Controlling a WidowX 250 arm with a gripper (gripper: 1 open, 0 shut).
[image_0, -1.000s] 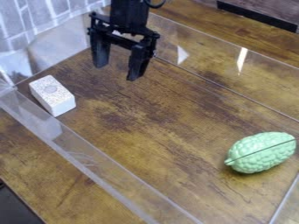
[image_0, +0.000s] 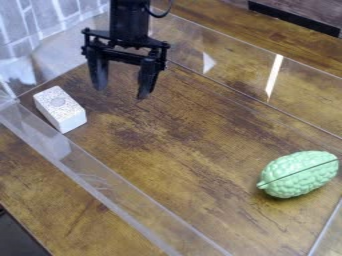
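Note:
My gripper (image_0: 123, 82) hangs at the upper left of the camera view, open, its two black fingers apart with nothing between them, above the wooden board. A white speckled block (image_0: 60, 109) lies to the lower left of it, apart from the fingers. A green bumpy oval object (image_0: 297, 174), like a toy bitter melon, lies at the right of the board.
Clear acrylic walls (image_0: 127, 203) enclose the work area on the wooden surface (image_0: 174, 150). A light curtain or cloth (image_0: 34, 35) is at the upper left. The middle of the board is clear.
My gripper has moved slightly left and down, toward the side where the white block lies, and has turned a little. The block and green object are unmoved.

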